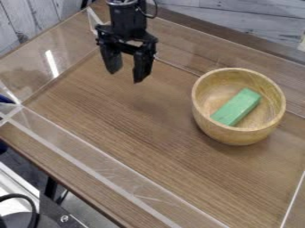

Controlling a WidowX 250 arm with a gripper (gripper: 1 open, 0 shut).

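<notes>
The black robot arm hangs at the top centre of the camera view, its gripper (127,59) low over the bare wooden table, open, with no object seen between its fingers. To its right a wooden bowl (205,90) holds a green rectangular block (237,109).
The wooden table (131,165) is clear across the middle and front. Dark cables lie at the lower left edge, and a plank wall or edge runs along the top right.
</notes>
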